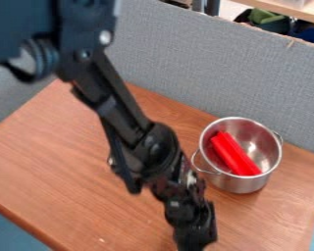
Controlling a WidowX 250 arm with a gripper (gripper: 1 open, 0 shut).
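My black arm reaches down from the upper left across the wooden table, ending in the gripper [194, 229] low in the frame, below the pot. The gripper looks dark and narrow; whether anything is between its fingers cannot be seen clearly. A steel pot [258, 145] with side handles stands on the right of the table, holding a red cylindrical object [234, 154] lying tilted inside it.
A grey padded wall [219, 69] runs behind the table [62, 167]. The table's left is clear. A blue surface shows at the lower left and right edges. Shelving with dark items sits beyond the wall.
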